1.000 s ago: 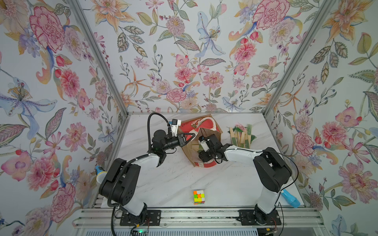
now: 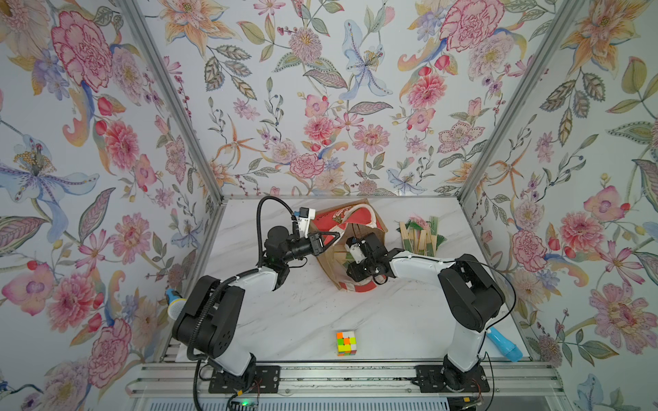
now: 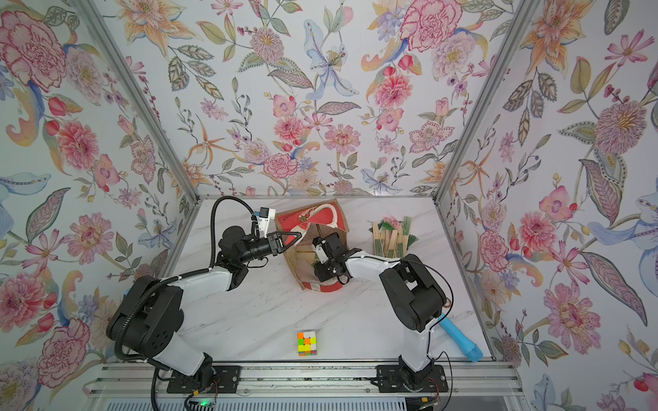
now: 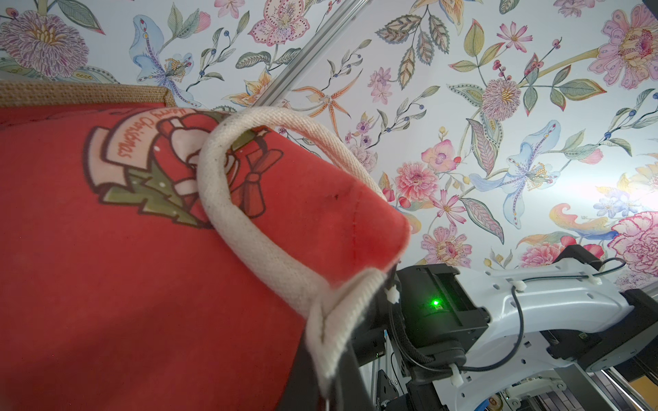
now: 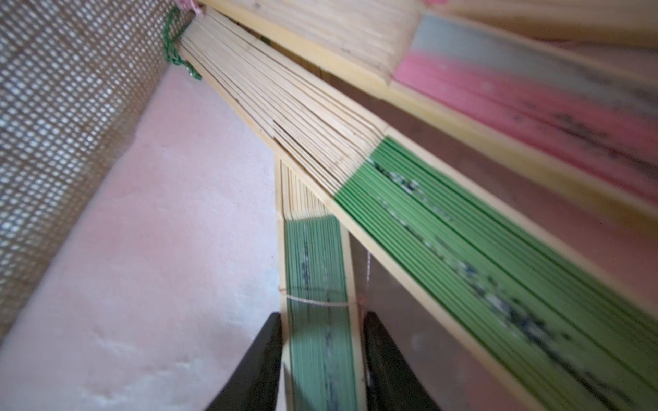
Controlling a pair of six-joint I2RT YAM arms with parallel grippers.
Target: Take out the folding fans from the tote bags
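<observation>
The red tote bag [image 2: 340, 222] lies mouth-open in the middle of the table. In the left wrist view, its white rope handle [image 4: 257, 250] runs into my left gripper, which is shut on it. My right gripper [image 2: 357, 272] is inside the bag mouth. In the right wrist view its fingers [image 5: 260, 366] stand apart, one along each edge of a green folding fan [image 5: 316, 267]; whether they press on it cannot be told. A second green fan [image 5: 438, 239] crosses over that fan's upper part, and a pink one [image 5: 521, 102] lies beyond.
Several fans [image 2: 419, 236] lie in a pile on the table right of the bag. A puzzle cube [image 2: 346, 342] sits near the front edge, and a blue bottle-like object [image 2: 505, 344] at the front right. Clear table lies before the bag.
My right arm has shifted very slightly within the bag mouth over the last second. The left arm, the bag and the fan pile look unmoved.
</observation>
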